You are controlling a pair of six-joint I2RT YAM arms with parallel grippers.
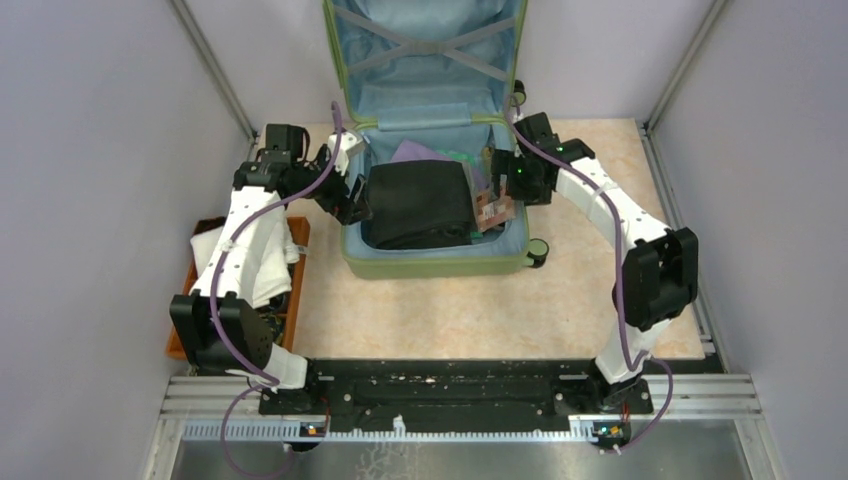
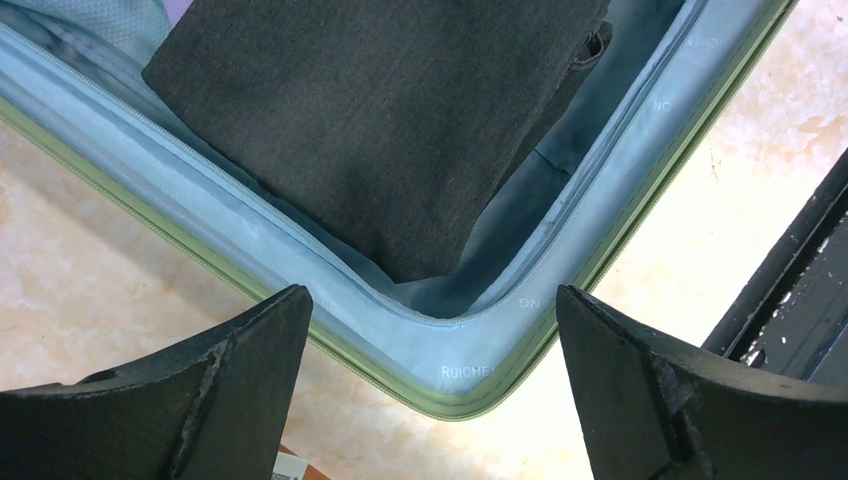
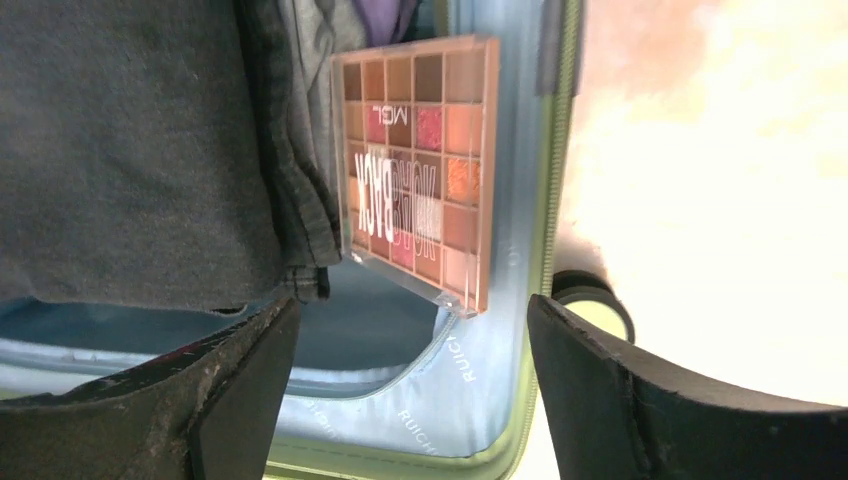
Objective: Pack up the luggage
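Observation:
The open green suitcase (image 1: pixel 430 264) holds a folded dark cloth (image 1: pixel 418 200), a purple item and, at its right side, an eyeshadow palette (image 3: pixel 415 170), which leans along the inner wall beside the cloth. My left gripper is open above the suitcase's left corner, with nothing between its fingers. My right gripper hangs open over the right side, just short of the palette in its wrist view, holding nothing.
An orange tray (image 1: pixel 290 320) with folded white cloths (image 1: pixel 270 270) sits at the left, partly under my left arm. The lid stands upright at the back. Bare table lies in front and to the right.

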